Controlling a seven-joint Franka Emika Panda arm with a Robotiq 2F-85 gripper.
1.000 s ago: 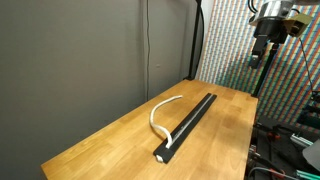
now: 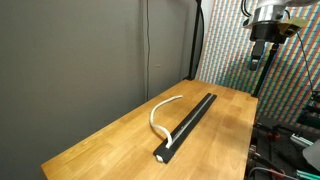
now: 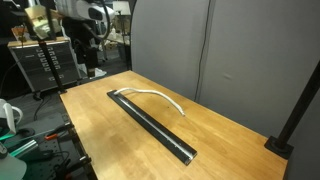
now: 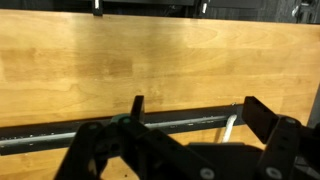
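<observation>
A long black rail [image 2: 186, 127] with a pale groove along its length lies flat on the wooden table. Beside it a white flexible tube [image 2: 155, 117] curves over the tabletop, one end lying at the rail's end. In the second exterior view the rail [image 3: 153, 125] runs diagonally and the tube [image 3: 160, 94] arcs behind it. My gripper [image 2: 261, 68] hangs high above the table's far right end, well apart from both. From the wrist, the gripper is open with nothing between its fingers; the tube's end [image 4: 229, 128] shows beyond them near the rail [image 4: 180, 120].
Wide bare wood [image 2: 105, 143] lies to the left of the tube in the first exterior view. A grey partition [image 3: 240, 60] stands behind the table, with a black post [image 3: 297, 105] at its right end.
My gripper and arm have shifted very slightly at the upper right. The rail and the tube lie where they were.
</observation>
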